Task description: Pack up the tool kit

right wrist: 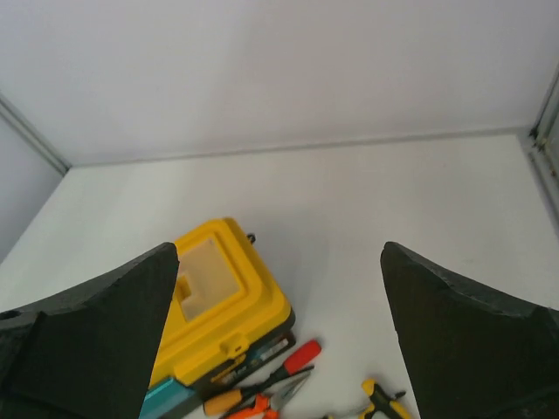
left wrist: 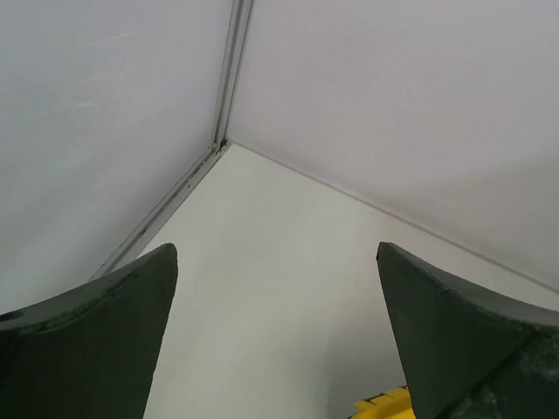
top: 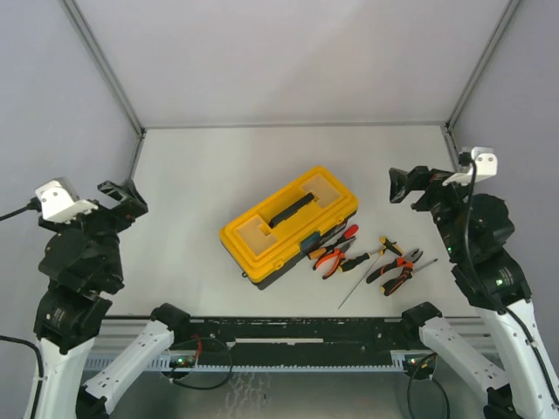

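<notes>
A yellow toolbox point(top: 253, 246) with a black handle sits at an angle mid-table, its lid shut. Several hand tools lie loose along its lower right side, among them red-handled pliers point(top: 329, 258), a long thin screwdriver point(top: 360, 281) and a yellow-and-black tool point(top: 389, 246). Farther right are black-and-red pliers point(top: 395, 265) and a second tool with an orange-and-black handle point(top: 397, 282). Raised at the table's left side, my left gripper stands open and empty. On the right, my right gripper is also open, holding nothing, up and away from the tools.
Pale walls point(top: 288, 61) close in the table at the back and both sides. The white tabletop point(top: 188, 183) is bare left of the toolbox and along the back. A dark rail point(top: 279, 340) runs along the front edge.
</notes>
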